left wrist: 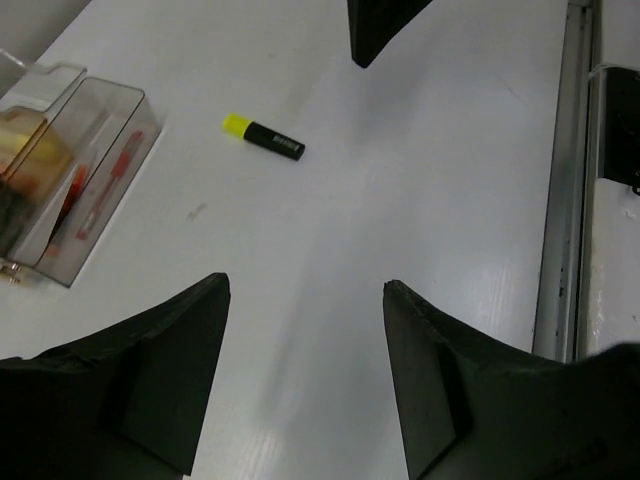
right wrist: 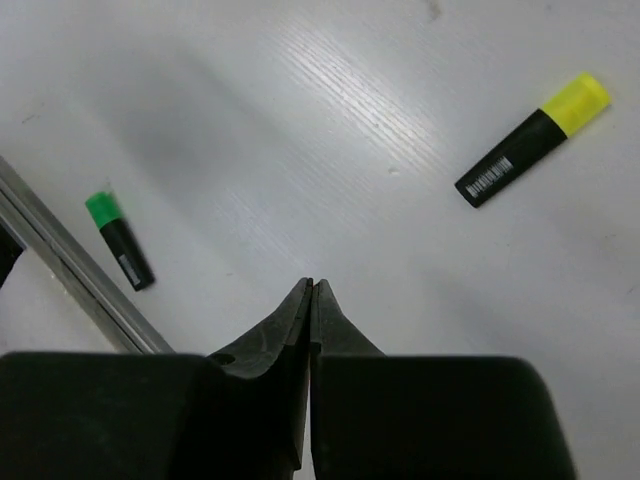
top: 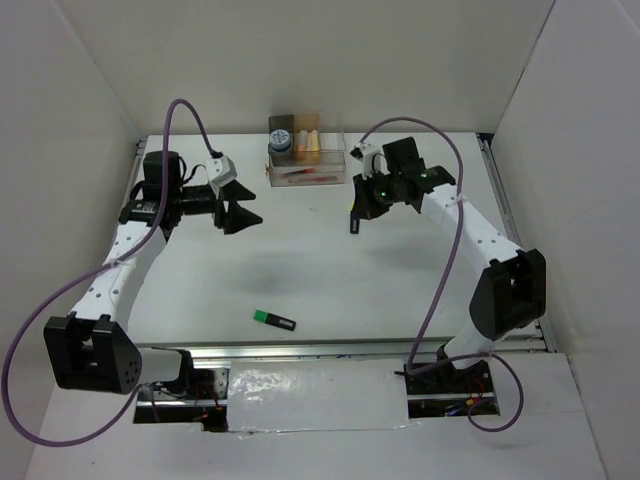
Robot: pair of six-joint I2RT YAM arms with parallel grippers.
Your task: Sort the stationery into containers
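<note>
A yellow-capped black highlighter (left wrist: 263,135) lies on the white table, and its black end (top: 354,224) shows just below my right gripper (top: 366,208) in the top view. In the right wrist view this highlighter (right wrist: 535,140) lies to the upper right, apart from my right gripper, whose fingertips meet with nothing between them. A green-capped black highlighter (top: 274,320) rests near the table's front edge. Over the left part of the table my left gripper (top: 245,207) stands open; its fingers (left wrist: 180,360) are well apart, with only bare table between them.
A clear divided organizer (top: 306,160) stands at the back centre, with a round blue-topped item (top: 280,140), yellowish items and red pens inside. A metal rail (top: 340,351) runs along the front edge. The middle of the table is free.
</note>
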